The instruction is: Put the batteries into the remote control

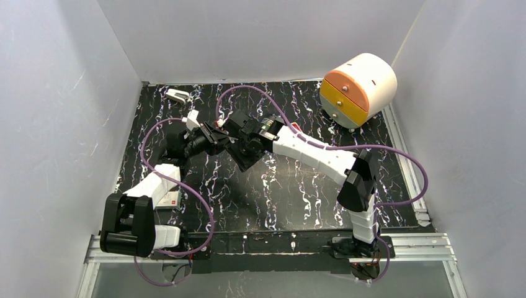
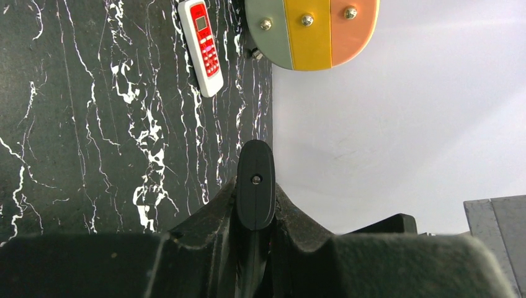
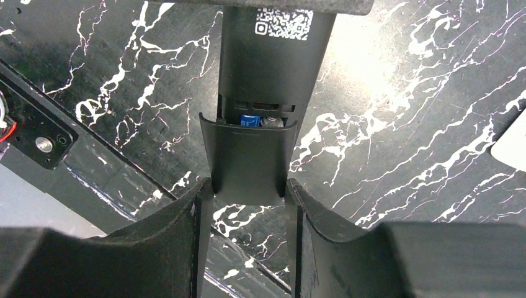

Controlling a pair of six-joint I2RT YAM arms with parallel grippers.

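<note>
In the right wrist view a black battery case hangs with blue and silver battery ends showing at its opening, beside a curved black cover that my right gripper is shut on. My left gripper points toward the right arm; what is between its fingers is hidden in its own view, and the top view shows both grippers meeting at the middle. A white and red remote control lies on the marble table, beyond the left gripper.
A rounded drawer box stands at the back right. A small white object lies at the back left, and a pale box lies partly under the left arm. The front middle of the table is clear.
</note>
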